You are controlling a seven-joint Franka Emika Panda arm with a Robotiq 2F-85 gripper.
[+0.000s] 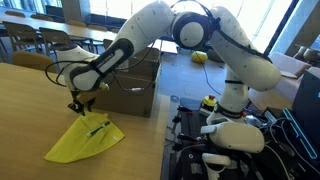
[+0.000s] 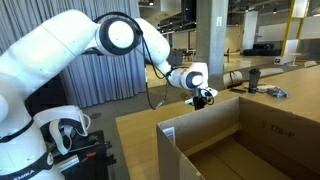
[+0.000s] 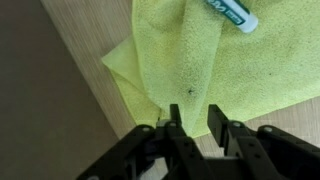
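A yellow cloth [image 1: 84, 142] lies spread on the wooden table, and in the wrist view the yellow cloth [image 3: 180, 65] has a fold running down it. A green-and-white Expo marker [image 3: 233, 12] rests on top, cut off by the upper edge of the wrist view. My gripper [image 1: 79, 106] points down by the cloth's far corner. From above, the gripper shows its fingers apart, over the cloth's edge, with nothing seen between them. Whether the tips touch the cloth cannot be told.
An open cardboard box [image 2: 235, 135] stands close beside the arm; its brown side [image 1: 130, 98] borders the cloth's area. The table [image 1: 35, 115] is bare to the left of the cloth. Chairs [image 1: 20, 35] stand in the background.
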